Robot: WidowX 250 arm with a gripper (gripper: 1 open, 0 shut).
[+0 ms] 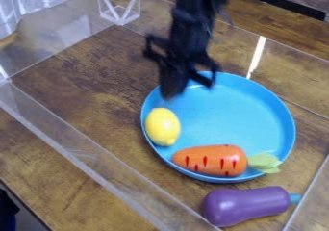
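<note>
My gripper (pixel 175 71) is motion-blurred above the back left of a blue plate (pixel 244 115), so its fingers cannot be made out. A yellow lemon-like item (pixel 162 126) lies on the plate's left side, clear below the gripper. An orange carrot (pixel 209 160) with green leaves lies at the plate's front. A purple eggplant (pixel 243 205) rests outside the plate at the front right.
The bare wooden table (pixel 77 81) spreads to the left. Clear plastic edges run along the left and front, with a clear bracket at the top left.
</note>
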